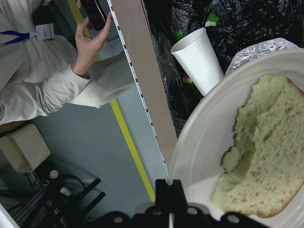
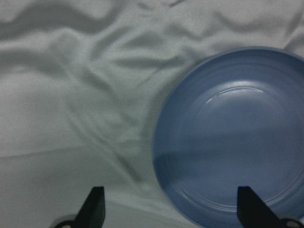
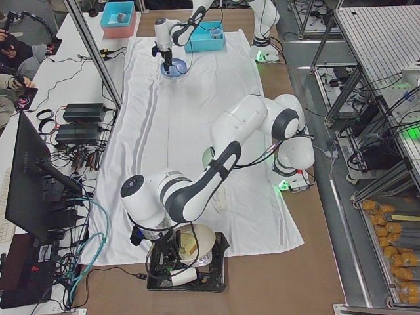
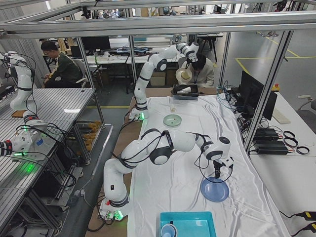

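Note:
A cream plate (image 1: 194, 156) with a torn piece of sponge cake hangs over the black-lined bin (image 3: 216, 279), my left gripper shut on its rim. The bin holds a white cup (image 1: 197, 59) and crumpled foil (image 1: 259, 50). In the right wrist view, a blue plate (image 2: 228, 142) lies on the white cloth below my right gripper, which is open with nothing between its fingers.
A turquoise tray (image 4: 187, 222) with a mug (image 4: 169, 230) sits at the right arm's end. A green plate (image 4: 172, 120) lies mid-cloth, partly hidden by the left arm in the camera left view. A person sits beyond the bin.

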